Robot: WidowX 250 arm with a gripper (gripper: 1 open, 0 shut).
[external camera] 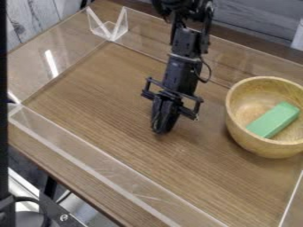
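Note:
The black robot arm hangs over the middle of the wooden table [119, 168], its gripper [162, 122] low at the tabletop with the fingertips close together. Nothing shows clearly between the fingers, which look shut. A large tan bowl [243, 133] stands at the right with a green block [275, 121] inside it, to the right of the gripper and apart from it.
A clear plastic container [108, 25] sits at the back left. Dark items lie along the near left edge. The left and front of the table are otherwise clear.

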